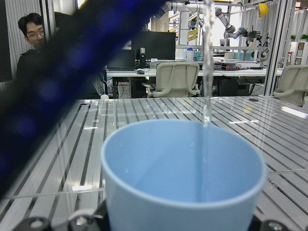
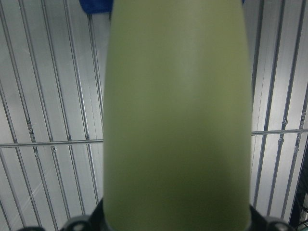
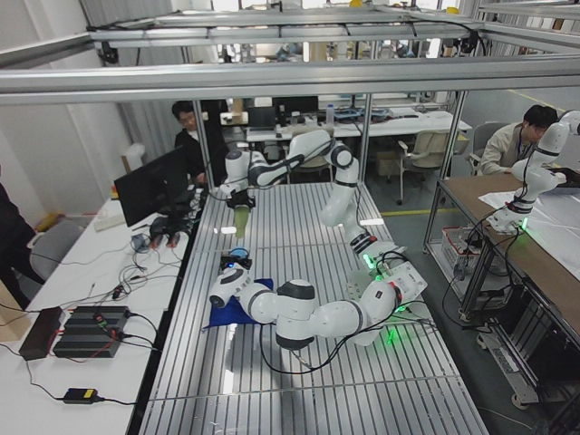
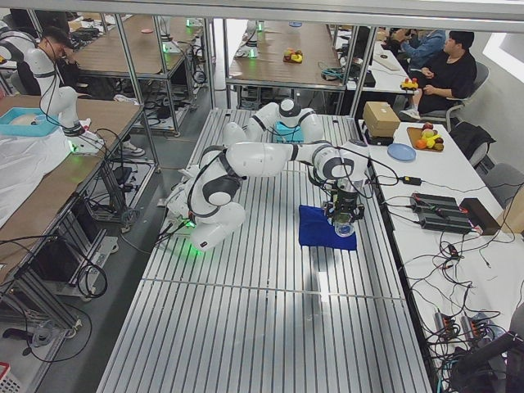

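A light blue cup fills the lower left wrist view, upright, with a clear streak over its middle. My left gripper is shut on it, low over the blue cloth. My right gripper is shut on a tall pale green container, held above the cup, pouring a clear stream into it. The container fills the middle of the right wrist view; its top and contents are hidden.
The slatted metal table is largely clear around the arms. A white side table with monitor, cables and power boxes runs along one side. Metal frame posts stand at the edges, and people sit nearby.
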